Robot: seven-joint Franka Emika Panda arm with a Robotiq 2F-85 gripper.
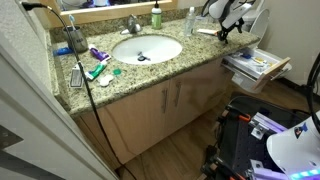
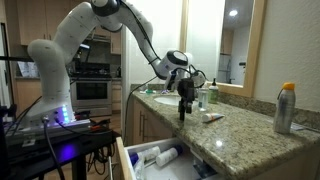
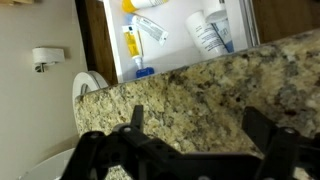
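Low over the speckled stone countertop (image 3: 190,100), my gripper stands open, its two dark fingers wide apart. Only bare stone shows between them. The exterior view from the front has the gripper (image 2: 182,118) pointing down near the counter's front edge. Just beyond that edge, an open white drawer (image 1: 250,66) holds several small items. Inside it, the wrist view shows a white printed bottle (image 3: 207,36), a tube with yellow and blue parts (image 3: 133,42) and a white tube (image 3: 150,28). Whether the fingertips touch the stone, I cannot tell.
A white cylindrical item (image 2: 212,117) lies on the counter beside the gripper. Farther along stands a metal bottle (image 2: 285,110) with an orange cap. The sink (image 1: 147,49) has a green soap bottle (image 1: 156,15) behind it. Small colourful items (image 1: 98,70) lie at the counter's other end.
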